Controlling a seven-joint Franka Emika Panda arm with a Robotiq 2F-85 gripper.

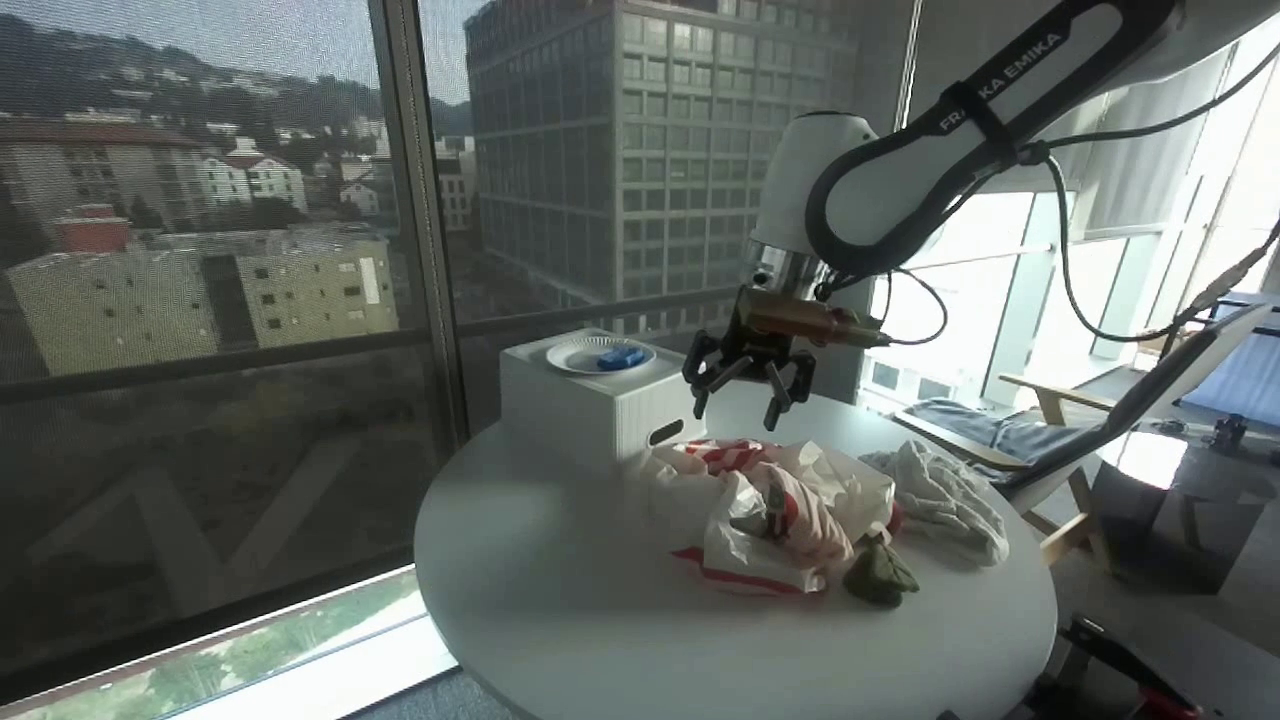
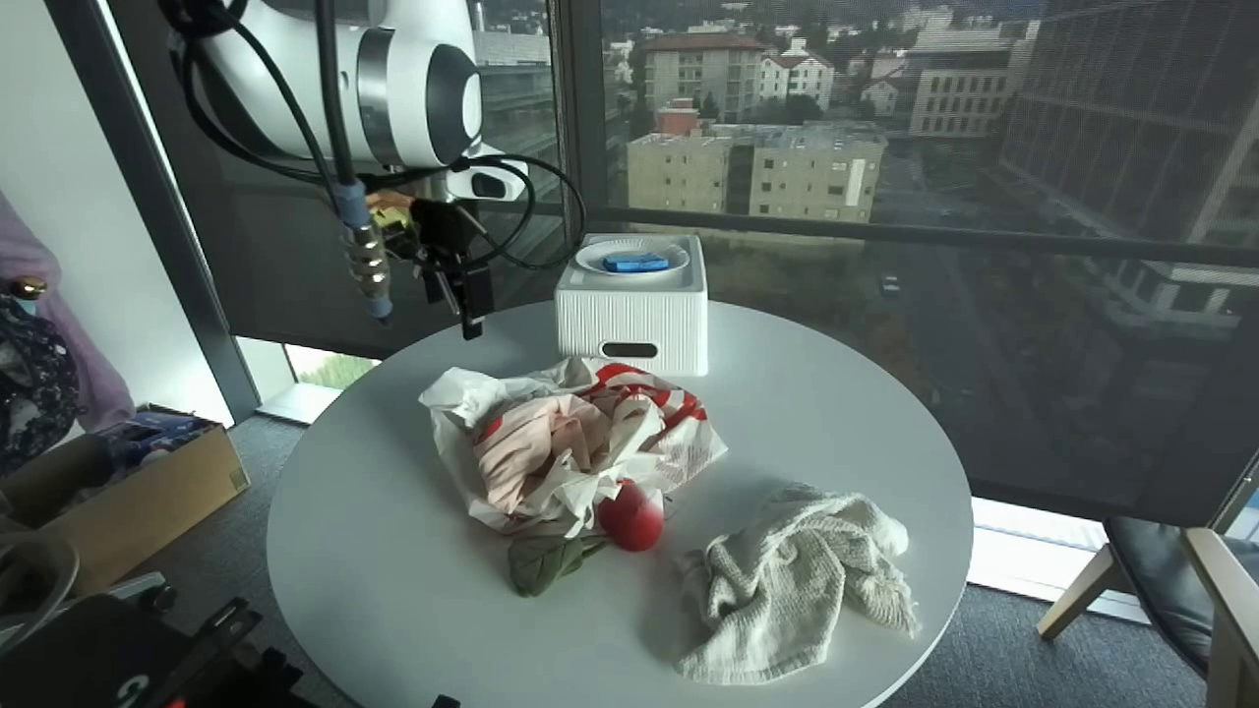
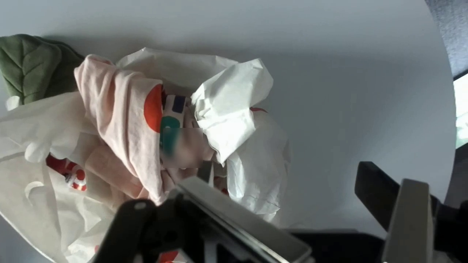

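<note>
My gripper hangs open in the air above the table, with bare space between its fingers. Beneath it lies a crumpled white and red plastic bag, and a pink cloth is bunched up within its folds. From the wrist view, the pink cloth shows a red dot and a colourful patch, with white bag plastic around it. One finger overlaps the bag in that view; the other is over bare table. A red round object and a green leaf-shaped cloth piece lie at the bag's edge.
A white ribbed box stands at the table's back, bearing a white plate with a blue item on it. A grey-white towel lies crumpled near the table's edge. Bare tabletop shows in front of the box.
</note>
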